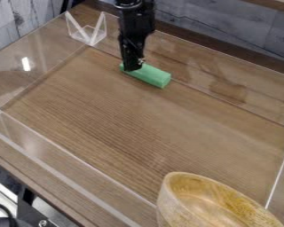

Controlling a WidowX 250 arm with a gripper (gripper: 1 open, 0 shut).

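Note:
A small green block (151, 76) lies flat on the wooden table (121, 124) toward the back middle. My dark gripper (131, 66) hangs just above and behind the block's left end, its tips near or at that end. Whether its fingers are open or shut is too small to tell.
A yellow bowl or tub (209, 199) sits at the front right. A clear plastic object (85, 27) stands at the back left. The middle and left of the table are otherwise clear.

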